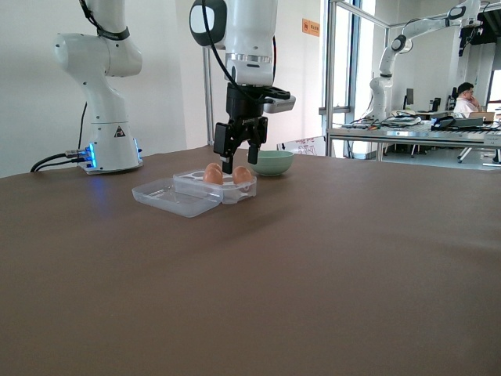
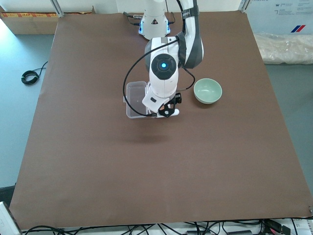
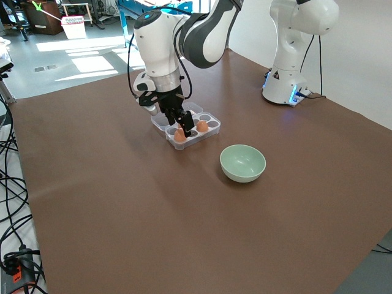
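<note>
The black gripper (image 1: 239,157) hangs low over a clear plastic egg carton (image 3: 209,128) with its lid (image 2: 134,93) folded open. Brown eggs (image 1: 243,175) sit in the carton, around and under the fingertips. In the top view the two fingers stand apart; I cannot make out an egg held between them. In the left view the arm hides most of the carton and the fingers. A pale green bowl (image 2: 208,91) stands empty beside the carton.
The white arm's base (image 3: 280,86) stands at the back of the brown table (image 2: 156,166). Much of the table around the carton and bowl is clear. Cables lie along the table's edge.
</note>
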